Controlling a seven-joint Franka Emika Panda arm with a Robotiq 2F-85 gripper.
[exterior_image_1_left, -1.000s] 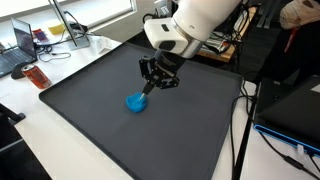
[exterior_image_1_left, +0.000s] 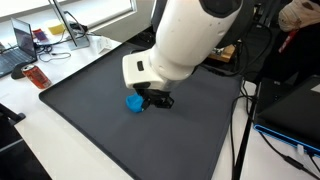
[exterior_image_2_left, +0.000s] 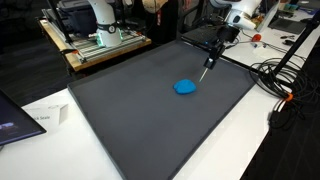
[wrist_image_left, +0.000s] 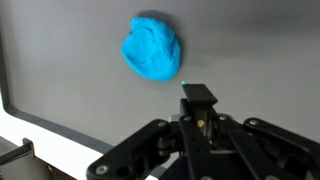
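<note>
A rounded, crumpled blue lump (wrist_image_left: 152, 48) lies on the dark grey board, left of and above the gripper in the wrist view. My gripper is shut on a thin stick-like object whose small bluish tip (wrist_image_left: 184, 83) shows just past the fingers. A thin pale stick (exterior_image_2_left: 204, 73) slants down from the gripper (exterior_image_2_left: 211, 57) in exterior view 2, apart from the blue lump (exterior_image_2_left: 184, 87). In exterior view 1, the gripper (exterior_image_1_left: 155, 99) partly covers the view beside the lump (exterior_image_1_left: 133, 103). Whether the stick touches the board, I cannot tell.
Most of the dark board (exterior_image_2_left: 150, 125) is bare. An orange-red can (exterior_image_1_left: 37, 77) stands off its corner. Black cables (exterior_image_2_left: 285, 85) lie beside the board near the arm. A stand with green-marked parts (exterior_image_2_left: 105, 35) is at the far left.
The arm has come nearer and lower in exterior view 1, its gripper shifting slightly right and down. The blue lump stays in place, now partly covered at its right side.
</note>
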